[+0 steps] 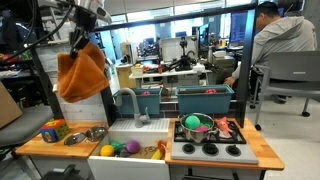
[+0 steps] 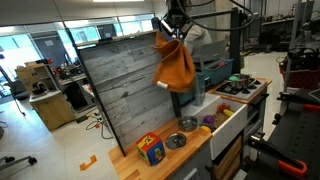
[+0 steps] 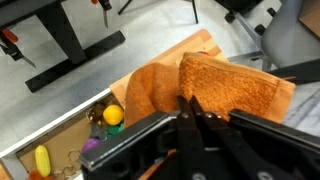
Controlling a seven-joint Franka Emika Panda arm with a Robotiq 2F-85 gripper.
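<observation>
An orange cloth hangs in the air at the upper left of exterior view 1, above the left part of the counter. My gripper is shut on its top edge. From the side, the cloth drapes down well clear of the counter, in front of the grey wood panel. In the wrist view the cloth spreads out beyond the dark fingers of my gripper and covers part of the wooden counter below. The exact pinch point is hard to make out.
On the left counter stand a colourful box and metal bowls. Several toy foods lie in the white sink, behind which rises a faucet. A pot sits on the stove at right. A basket stands behind.
</observation>
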